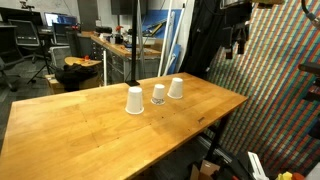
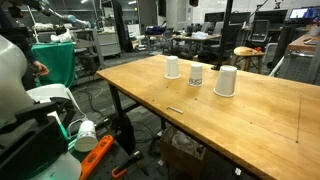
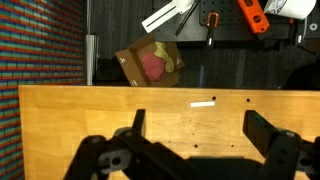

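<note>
Three white cups stand upside down in a loose row on the wooden table [image 1: 75, 130]. In exterior view 1 they are the left cup [image 1: 135, 100], the smaller middle cup [image 1: 158, 95], which bears a faint print, and the right cup [image 1: 176, 88]. Exterior view 2 shows the same row, with the middle cup [image 2: 195, 76] between the other two. High above the table's right end hangs my gripper [image 1: 235, 51], well apart from the cups. Its fingers are spread in the wrist view, with nothing between them, and no cup appears on the table there.
A small pale strip [image 3: 203, 103] lies on the table near its edge. Below, on the floor, is a cardboard box [image 3: 150, 62] with cloth in it. A dark curtain and a ribbed shutter [image 1: 265, 110] stand beyond the table's right end. Much of the tabletop is bare.
</note>
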